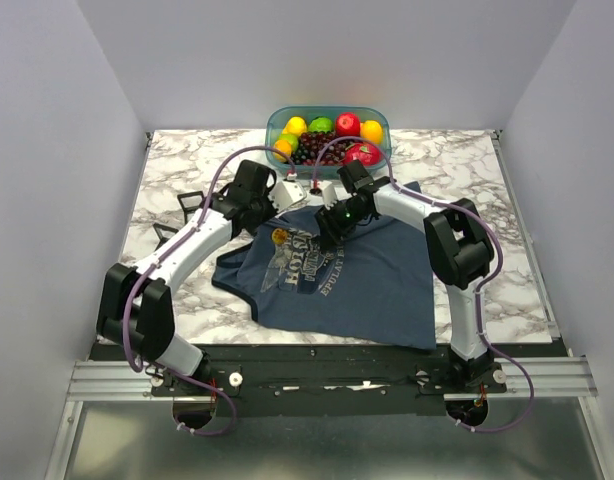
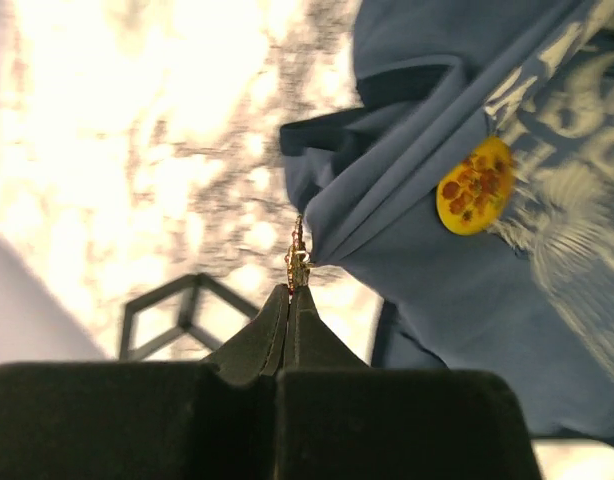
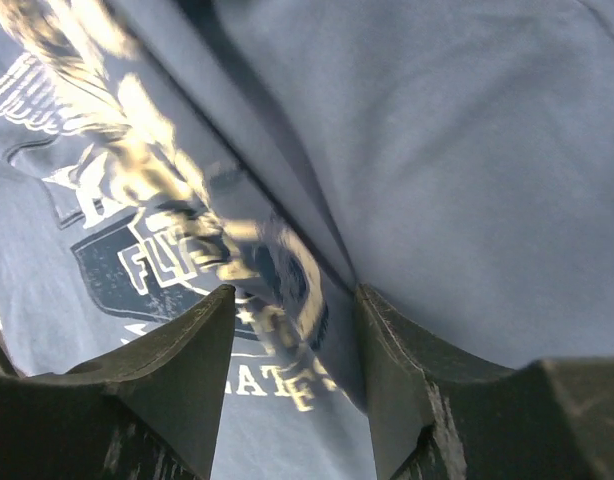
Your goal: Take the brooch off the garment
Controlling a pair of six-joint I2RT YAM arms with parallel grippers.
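Observation:
In the left wrist view a small gold brooch [image 2: 298, 256] sits at the tips of my left gripper, which is shut on it. A gathered fold of the dark blue garment [image 2: 437, 290] meets the brooch on its right side; whether the pin passes through the cloth I cannot tell. Over the printed lettering, my right gripper has its fingers apart, close against the garment. A raised fold of cloth [image 3: 287, 250] runs between and beyond those fingers, blurred in part.
A yellow oval patch [image 2: 477, 186] lies on the garment near the brooch. Black angular frames [image 1: 191, 202] stand on the marble table [image 1: 487, 180] at the left. A clear bin of fruit [image 1: 385, 150] is at the back. Free table shows on the right.

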